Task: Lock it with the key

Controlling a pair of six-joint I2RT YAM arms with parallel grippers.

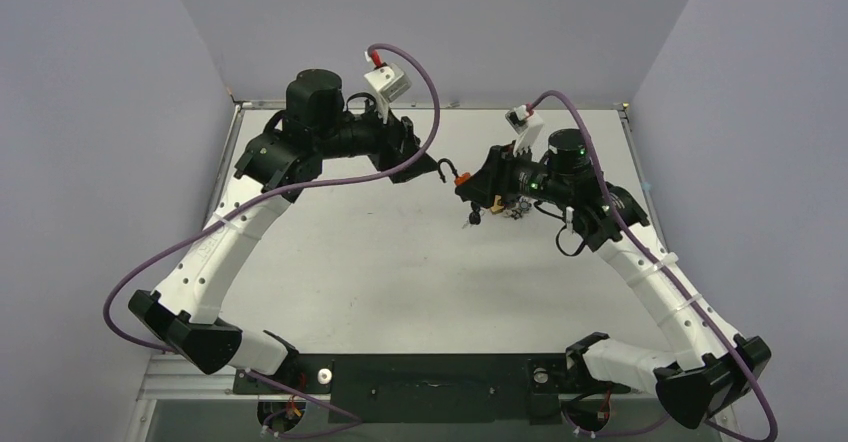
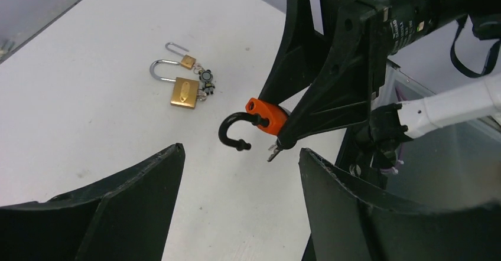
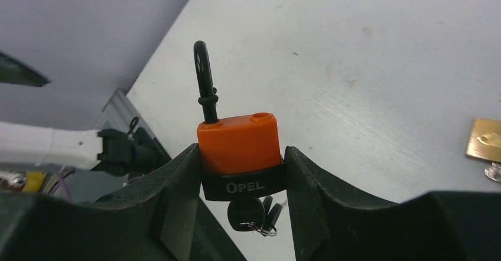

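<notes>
An orange padlock with a black "OPEL" base is held in the air, my right gripper shut on it. Its black shackle stands open, one end free, pointing toward my left gripper. A key with a black head hangs beneath the lock body; its metal blade shows in the left wrist view. Whether the key sits in the lock cannot be made out. My left gripper is open, its fingers apart with nothing between them, just left of the shackle in the top view.
On the table lie a large brass padlock and a small brass padlock, both with open shackles, beside a bunch of keys. The table's left and front areas are bare.
</notes>
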